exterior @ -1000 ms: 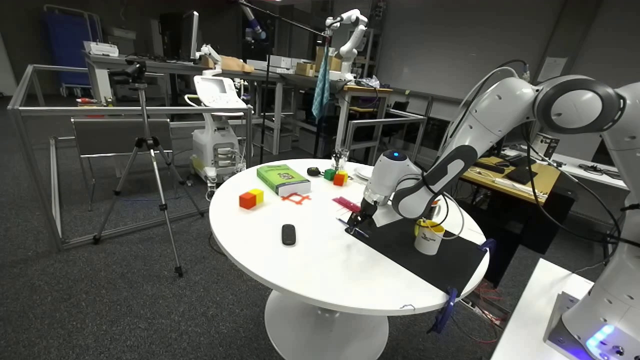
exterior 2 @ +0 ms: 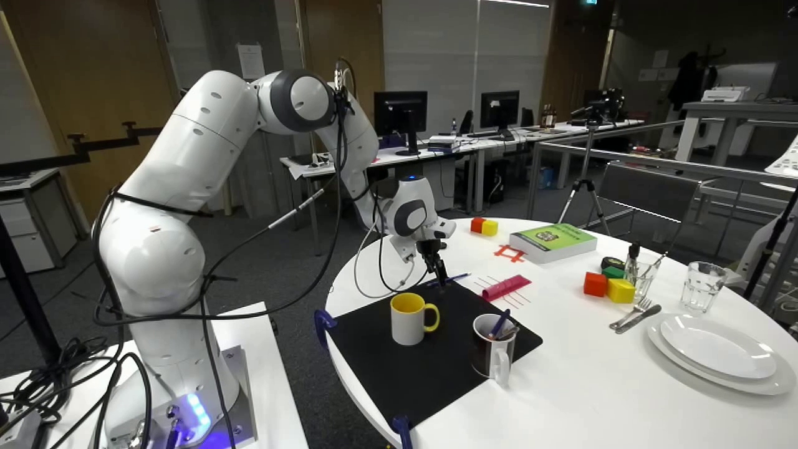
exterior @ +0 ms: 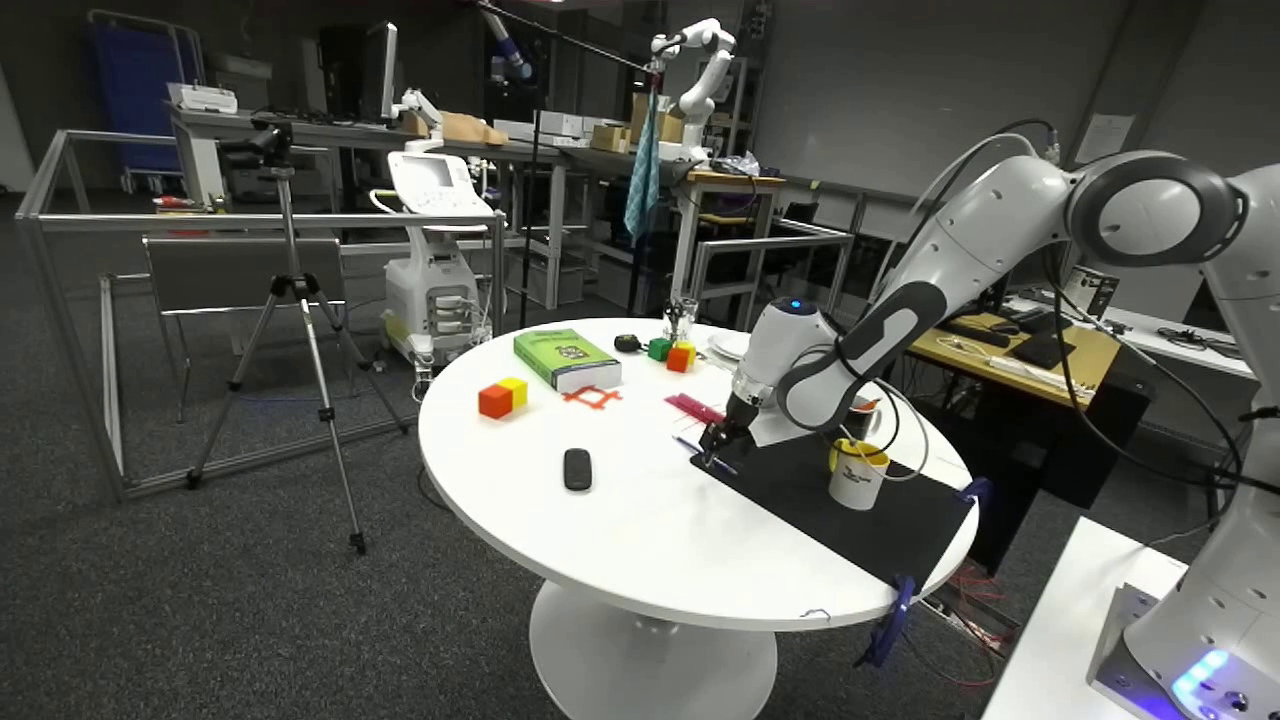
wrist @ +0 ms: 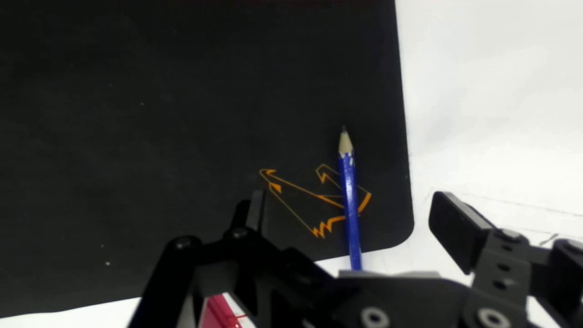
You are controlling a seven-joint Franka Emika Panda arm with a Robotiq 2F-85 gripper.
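Note:
A blue pencil [wrist: 350, 202] lies across the corner of the black mat [wrist: 191, 109], its sharpened tip on the mat and its other end over the white table. In the wrist view my gripper is open, one finger on each side of the pencil and apart from it. The far end of the pencil is hidden behind the gripper's body. From outside, the gripper [exterior 2: 439, 277] hangs low over the mat's edge by the pencil [exterior 2: 452, 279]. A yellow-and-white mug [exterior 2: 408, 322] and a white mug [exterior 2: 482, 352] holding pens stand on the mat.
A pink-red strip [exterior 2: 506, 287] lies just off the mat. Farther away are a green book [exterior 2: 553, 241], coloured blocks [exterior 2: 595, 284], a glass [exterior 2: 701, 288] and plates [exterior 2: 718, 348]. A black remote-like object [exterior: 577, 469] rests on open white table.
The arm's wrist has shifted slightly higher in exterior view 1, with the gripper still near the pencil. The objects on the table look unmoved.

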